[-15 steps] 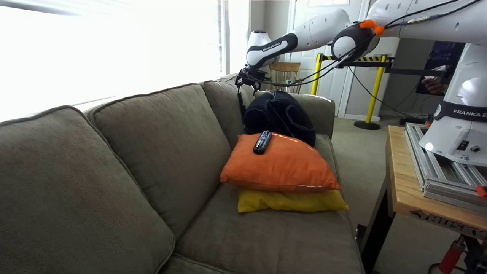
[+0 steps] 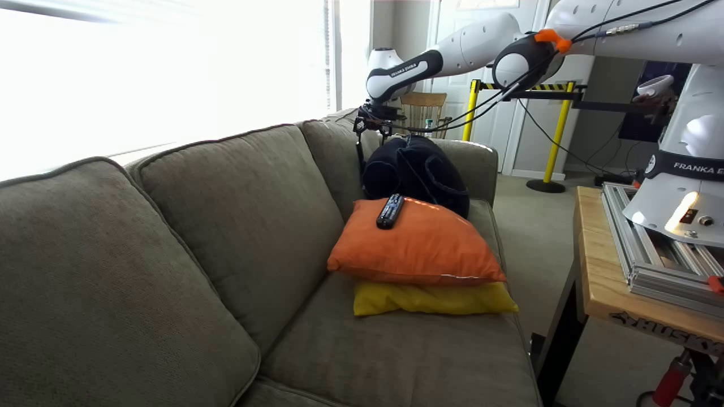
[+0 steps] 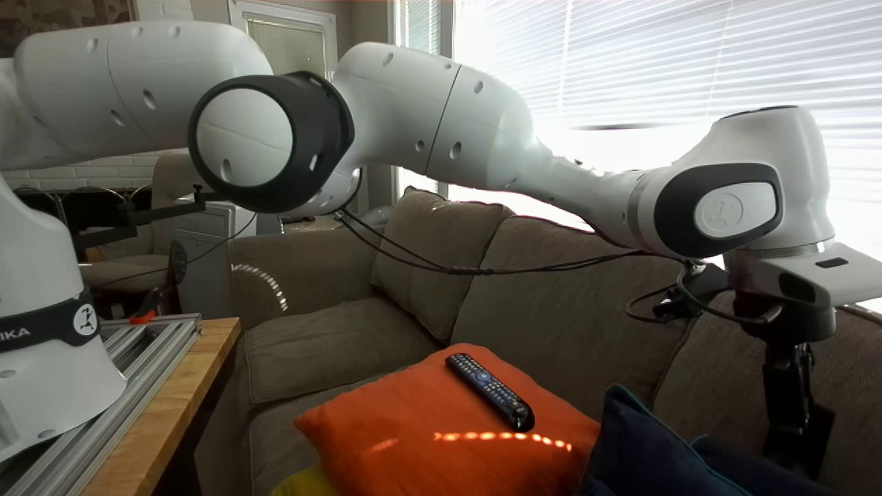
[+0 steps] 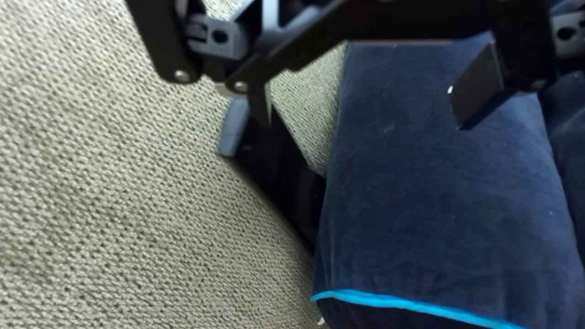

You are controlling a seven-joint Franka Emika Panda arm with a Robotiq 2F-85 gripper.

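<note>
My gripper is open over the far end of the sofa, its fingers spread wide with nothing between them but the view of the dark blue pillow [image 4: 433, 181] below. A long black object [image 4: 274, 159] with a greyish end leans in the gap between the sofa back and that pillow. The left finger [image 4: 260, 101] overlaps the object's upper end in the wrist view; whether they touch, I cannot tell. On the orange pillow [image 2: 434, 237] lies a black remote [image 2: 390, 211], well away from the gripper.
Beneath the orange pillow is a yellow pillow [image 2: 434, 298]. The sofa back [image 2: 237, 183] rises close beside the gripper. Sofa seat [image 2: 407, 353] in front of the pillows is clear. A wooden table [image 2: 645, 298] carries the arm's base.
My gripper has shifted slightly and its tilt has changed, now sitting more level. The black object beside it stands a little more upright. Remote and pillows look unmoved.
</note>
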